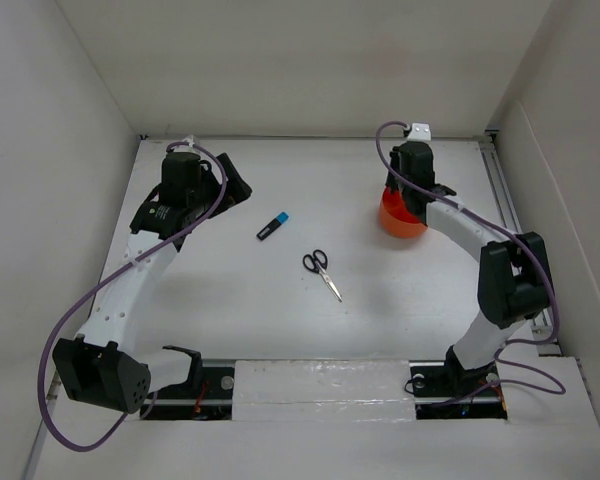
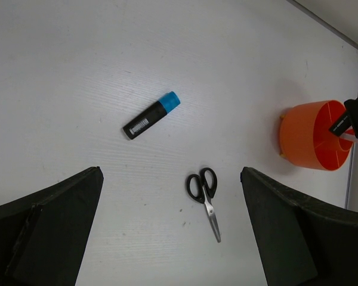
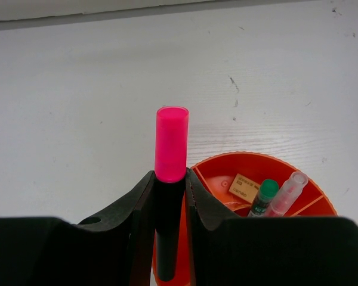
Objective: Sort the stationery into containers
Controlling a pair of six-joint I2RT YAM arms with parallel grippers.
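Note:
My right gripper is shut on a highlighter [image 3: 171, 143] with a pink cap and black body. The body points down into the left-hand compartment of the orange container, as seen in the right wrist view; whether it touches the bottom is hidden. Inside the container stand a green-capped tube [image 3: 264, 195] and a clear pinkish one [image 3: 287, 193], near a wooden block [image 3: 244, 187]. A blue-capped black highlighter [image 1: 272, 226] and black-handled scissors [image 1: 322, 274] lie on the table. My left gripper hangs open and empty over the table's left side.
Walls enclose the table on the left, back and right; a rail [image 1: 500, 190] runs along the right edge. Bare tabletop surrounds the scissors and the blue-capped highlighter. Purple cables drape along both arms.

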